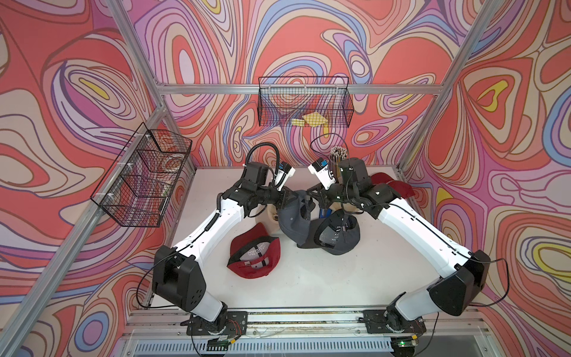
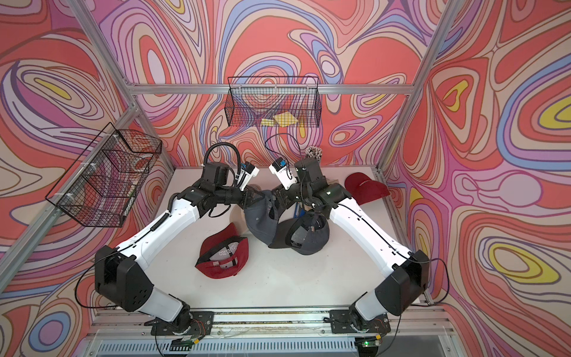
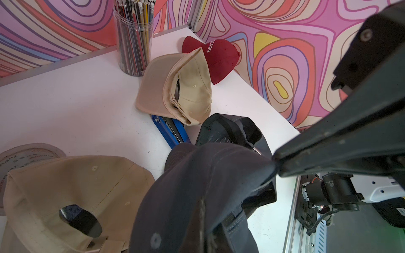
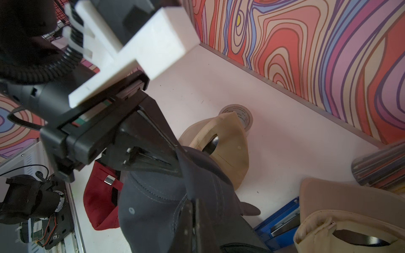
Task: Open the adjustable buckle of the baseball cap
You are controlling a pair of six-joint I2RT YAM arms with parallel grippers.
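A dark grey baseball cap (image 1: 292, 221) is held up off the table by my left gripper (image 1: 285, 194). In the right wrist view the left fingers (image 4: 162, 165) are closed on the cap's cloth edge. My right gripper (image 1: 311, 192) is shut at the other side of the cap's opening, nothing visible between its fingers. In the left wrist view the right fingertips (image 3: 291, 158) reach the cap's (image 3: 198, 177) far edge; whether they press on it is unclear. The cap's buckle cannot be made out; fingers and cloth cover that area.
Another dark cap (image 1: 345, 244) lies just right below, and a red cap (image 1: 254, 269) at front left. Behind are beige caps (image 3: 105, 185), a blue object (image 3: 166, 130) and a pencil cup (image 3: 134, 46). The front table is otherwise clear.
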